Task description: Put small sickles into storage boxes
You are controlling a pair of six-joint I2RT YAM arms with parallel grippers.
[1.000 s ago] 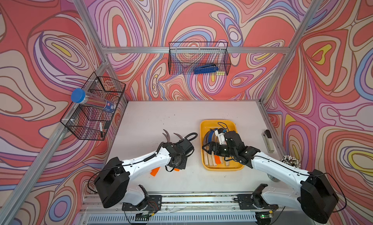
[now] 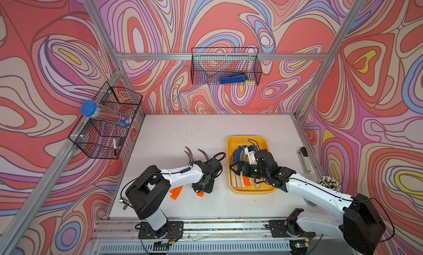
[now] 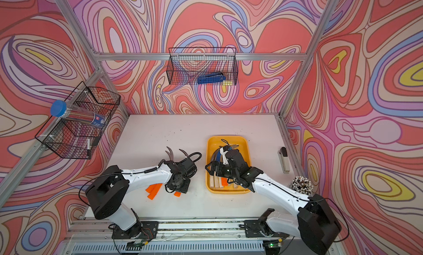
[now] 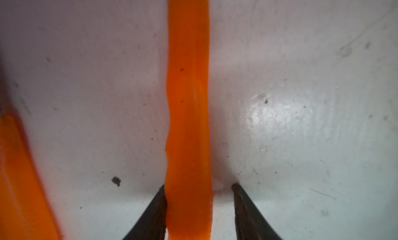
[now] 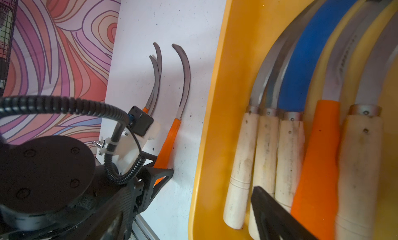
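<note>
A small sickle lies on the white table, its orange handle (image 4: 188, 115) running between the fingers of my left gripper. The fingers stand open; the left finger (image 4: 154, 217) is close against the handle, while a gap shows on the right. Its curved blade (image 5: 185, 74) shows in the right wrist view. Two more sickles lie to its left, with crossed blades (image 5: 156, 80) and an orange handle (image 2: 176, 193). My right gripper is open over the left wall of the yellow storage box (image 2: 230, 142), holding nothing.
Several sickles with wooden handles (image 5: 241, 169) and one orange handle (image 5: 317, 169) fill the box side by side. A knife-like tool (image 2: 304, 159) lies at the table's right edge. The back of the table is clear.
My left arm has come down and slightly rightward over the sickle's handle. The right arm and the box have stayed put.
</note>
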